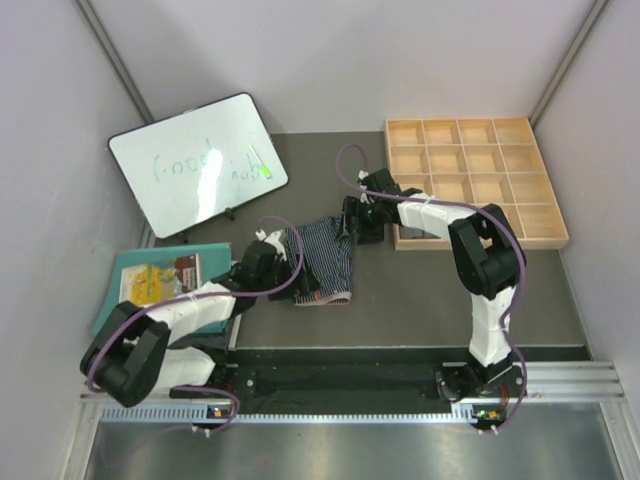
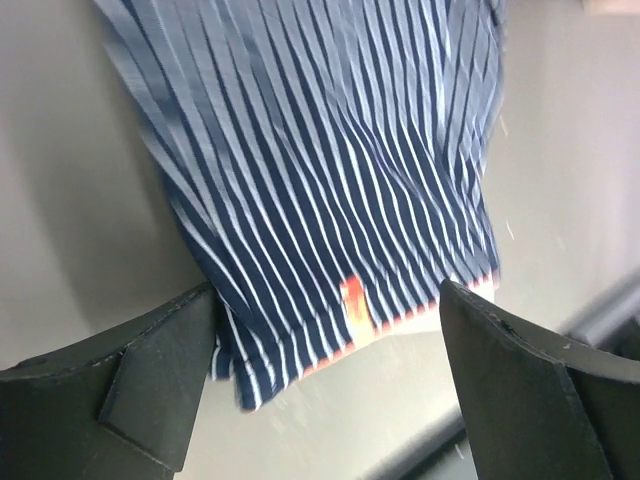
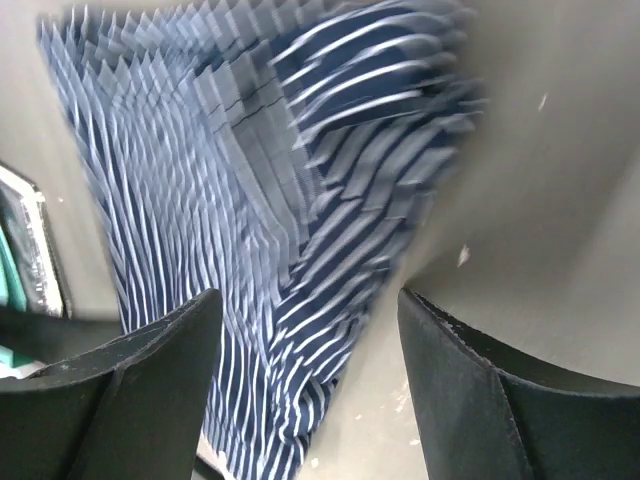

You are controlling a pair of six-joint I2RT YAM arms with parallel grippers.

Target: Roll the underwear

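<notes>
The navy-and-white striped underwear [image 1: 322,255] lies spread on the dark table between both grippers. In the left wrist view its striped cloth [image 2: 330,190] has a small orange label near a pale lower edge. My left gripper [image 1: 298,287] is open at the lower left part of the cloth, fingertips low beside its edge. My right gripper [image 1: 352,218] stands open at the upper right end. In the right wrist view that end of the cloth [image 3: 350,170] is bunched in folds below the fingers.
A partitioned wooden tray [image 1: 485,160] is at the back right, a whiteboard [image 1: 185,155] with a marker at the back left. A teal box [image 1: 125,275] with packets sits at front left. The table is clear at front right.
</notes>
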